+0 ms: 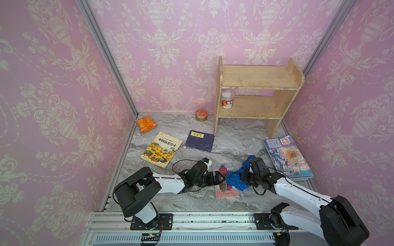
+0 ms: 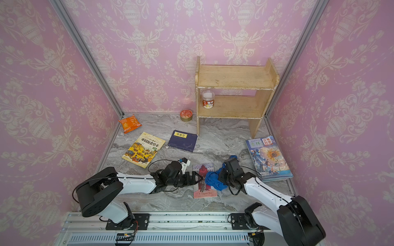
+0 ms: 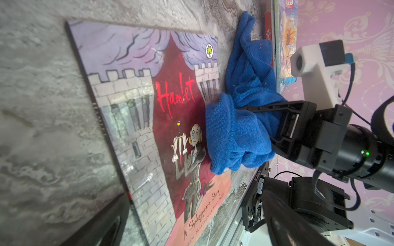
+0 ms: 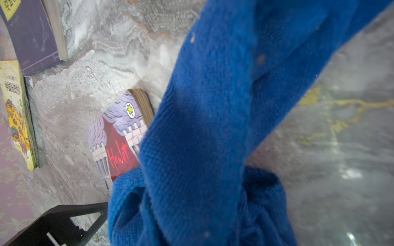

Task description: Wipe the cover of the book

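Observation:
The Hamlet book (image 3: 135, 135) lies flat on the marble table, its red and grey cover facing up. A blue cloth (image 3: 242, 135) is bunched over the cover's right edge, with a loose tail trailing away toward the back. My right gripper (image 1: 244, 177) is shut on this cloth; in the right wrist view the cloth (image 4: 197, 143) hides most of the fingers and part of the book (image 4: 119, 143). My left gripper stands open over the book's left side, its blurred fingers (image 3: 102, 225) apart with nothing held between them.
A yellow book (image 1: 161, 149) and a navy book (image 1: 200, 140) lie behind, left of the wooden shelf (image 1: 259, 78). Magazines (image 1: 288, 157) are stacked at the right. An orange packet (image 1: 146, 123) and a round tin (image 1: 201, 115) sit near the back wall.

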